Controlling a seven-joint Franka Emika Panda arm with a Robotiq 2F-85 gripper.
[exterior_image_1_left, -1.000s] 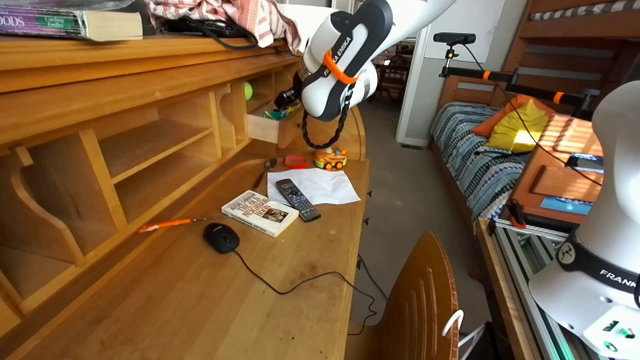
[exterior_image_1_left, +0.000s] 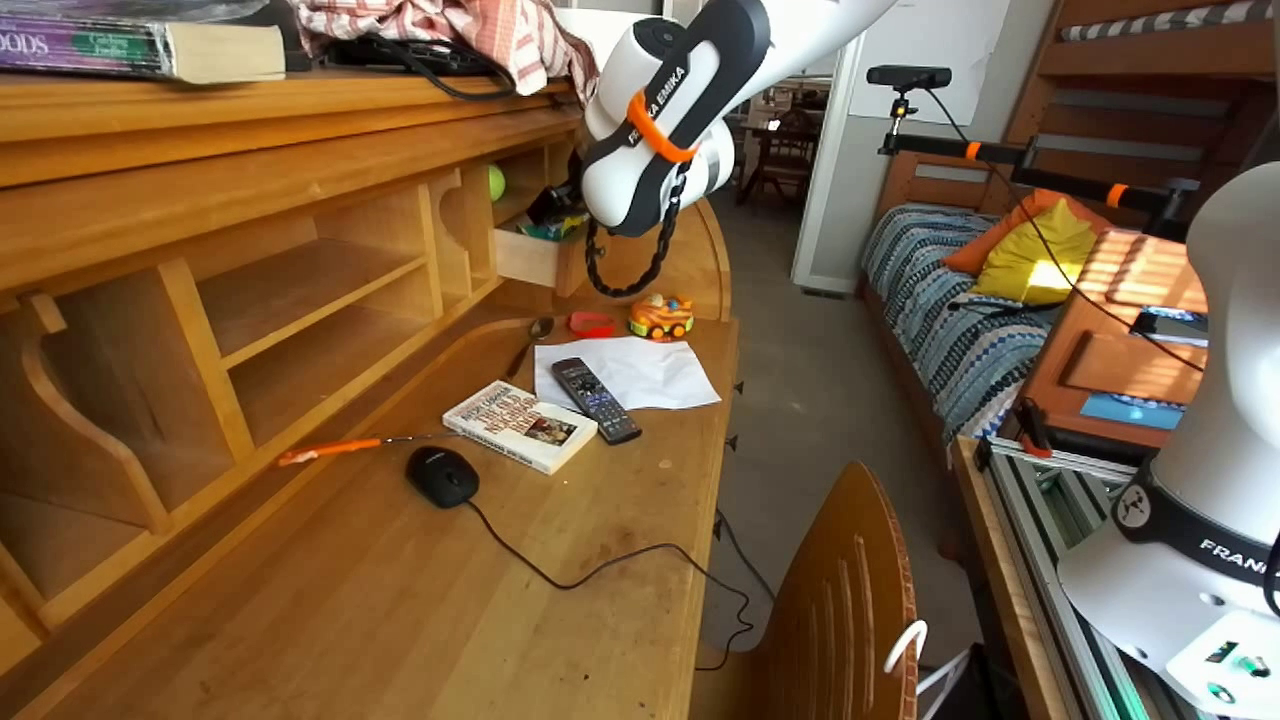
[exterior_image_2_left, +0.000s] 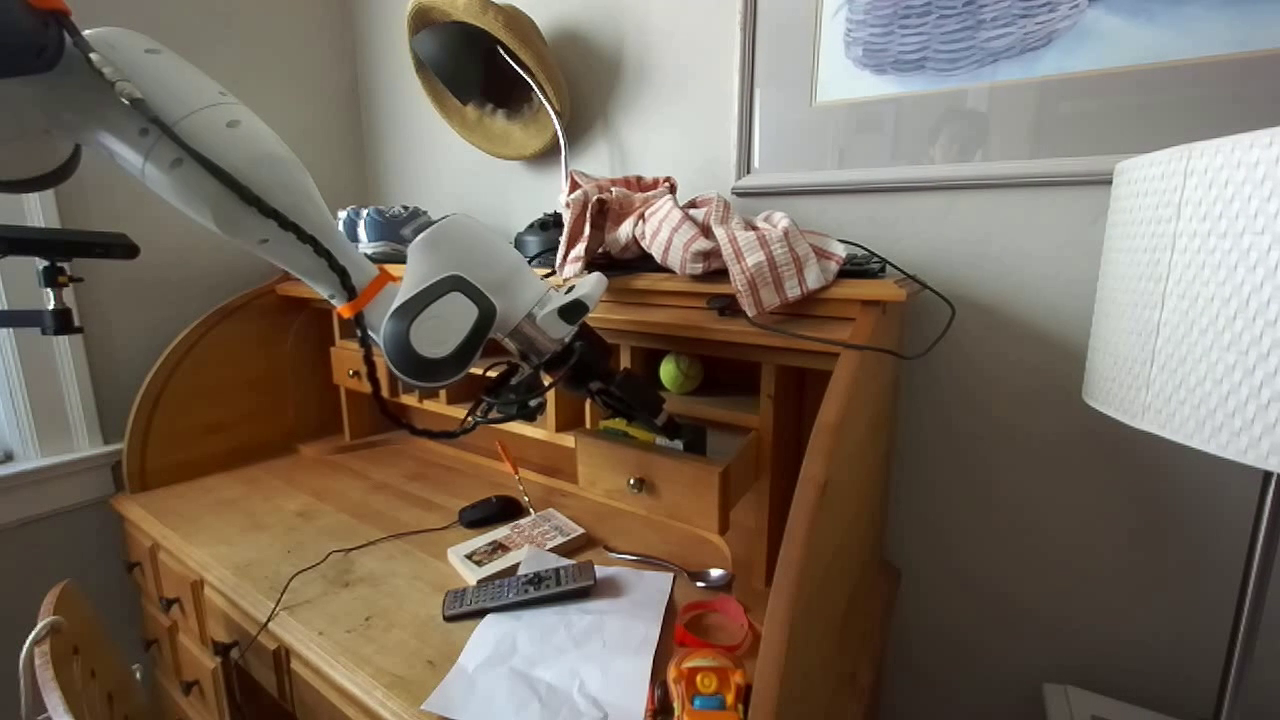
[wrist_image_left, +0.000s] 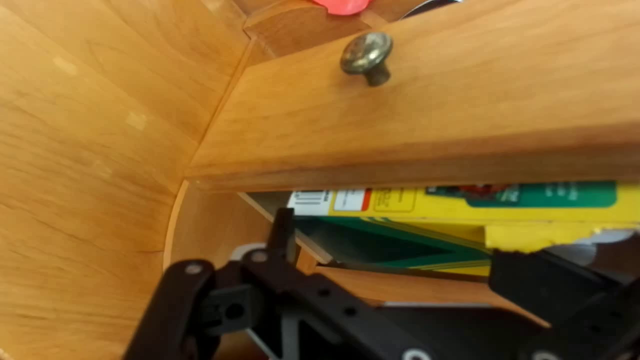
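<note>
A small wooden drawer (exterior_image_2_left: 654, 480) with a round metal knob (wrist_image_left: 367, 55) is pulled out from the desk's hutch. Inside lies a yellow and green box (wrist_image_left: 420, 207), its torn yellow flap (wrist_image_left: 519, 237) toward the right in the wrist view. My gripper is open over the drawer, one finger (wrist_image_left: 282, 231) near the box's barcode end and the other (wrist_image_left: 522, 282) by the torn flap. Nothing is seen held between them. From the side, the black fingers (exterior_image_2_left: 642, 402) reach down into the drawer's opening; whether they touch the box cannot be told.
A tennis ball (exterior_image_2_left: 680, 373) sits in the cubby above the drawer. On the desktop lie a remote (exterior_image_1_left: 596, 400), book (exterior_image_1_left: 519, 425), mouse (exterior_image_1_left: 441, 476), paper (exterior_image_1_left: 666, 370), spoon (exterior_image_2_left: 708, 577) and orange toy car (exterior_image_1_left: 661, 317). The near desktop is largely clear.
In exterior view 1 the arm has shifted left, toward the hutch, and the gripper has come lower over the drawer. The drawer and desktop objects look unmoved.
</note>
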